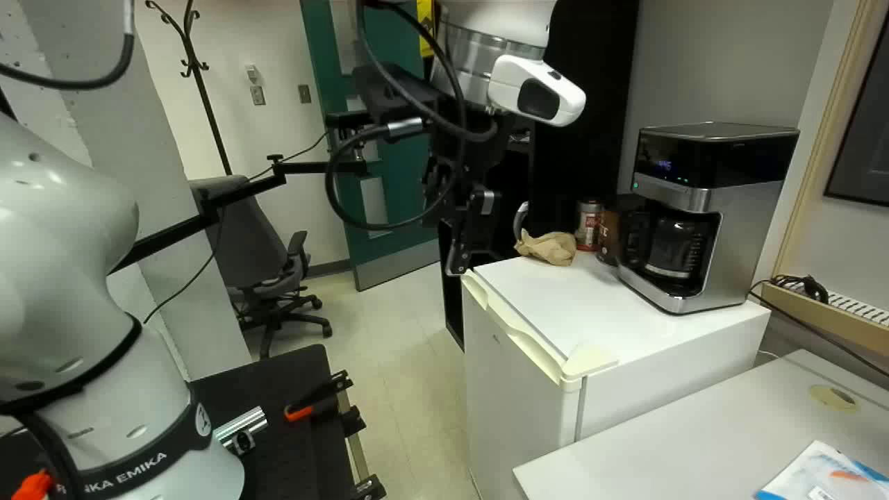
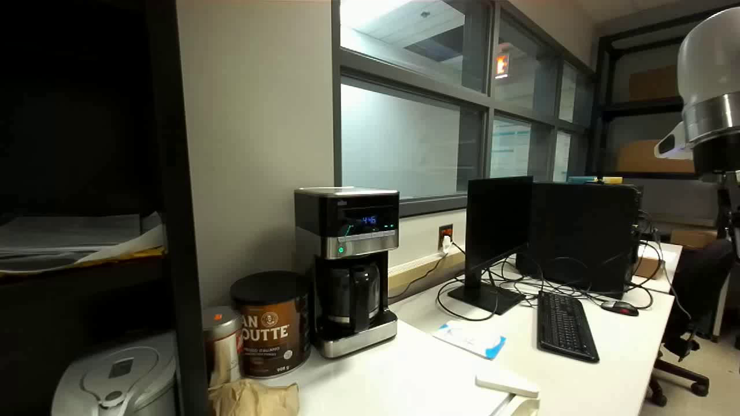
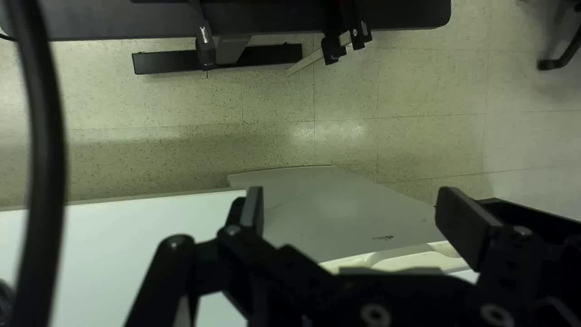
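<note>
My gripper stands open, its fingers wide apart with nothing between them. In the wrist view the front of the small white fridge (image 3: 332, 212) and the floor show beneath the gap. From exterior view 1, the gripper (image 1: 468, 242) hangs close to the front edge of the fridge top (image 1: 567, 308), pointing down. A steel and black coffee maker (image 1: 750, 225) stands on the fridge, with its glass carafe (image 1: 671, 242) inside. Exterior view 2 shows the coffee maker (image 2: 347, 277) with a lit display; the fingers are not clearly visible there.
Beside the coffee maker are a brown coffee can (image 2: 270, 333), a smaller tin (image 2: 222, 350) and a crumpled paper bag (image 1: 547, 247). A white desk (image 1: 667, 442) adjoins the fridge, carrying a monitor (image 2: 499, 222) and a keyboard (image 2: 565, 322). The fridge top's front part is clear.
</note>
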